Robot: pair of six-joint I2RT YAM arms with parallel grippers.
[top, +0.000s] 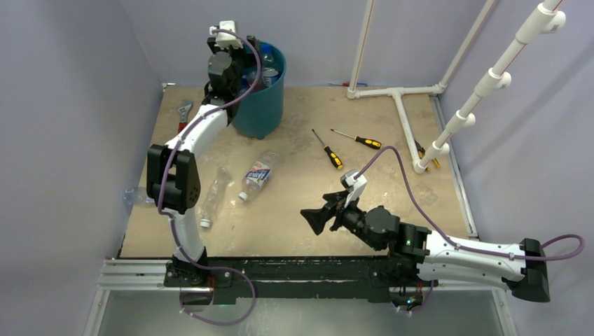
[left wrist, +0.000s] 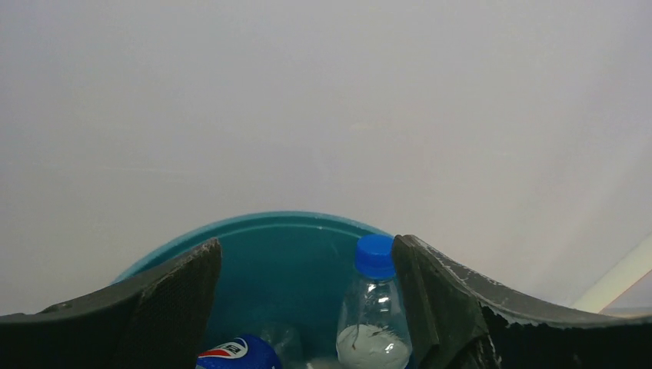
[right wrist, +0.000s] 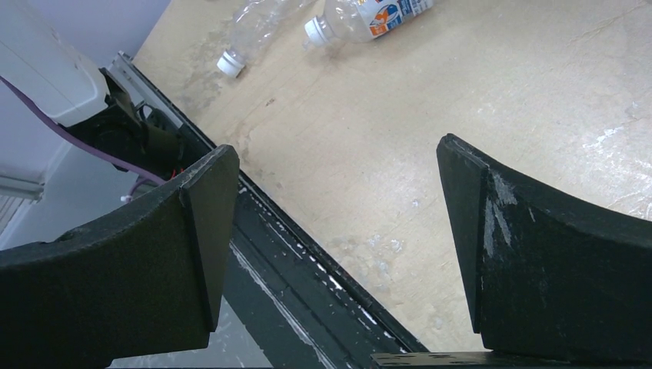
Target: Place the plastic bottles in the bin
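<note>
The teal bin (top: 259, 112) at the back holds bottles, among them a blue-capped one (left wrist: 373, 323) and one with a blue label (left wrist: 246, 355). My left gripper is open over the bin's mouth, nothing held between its fingers. A labelled bottle (top: 259, 175) and a clear bottle (top: 216, 196) lie on the table; another clear bottle (top: 140, 196) lies at the left edge. My right gripper hangs open above the front of the table, empty.
Two screwdrivers (top: 333, 157) lie mid-table. A white pipe frame (top: 403, 122) stands on the right. An adjustable wrench (top: 183, 115) lies left of the bin. The table's front middle is clear.
</note>
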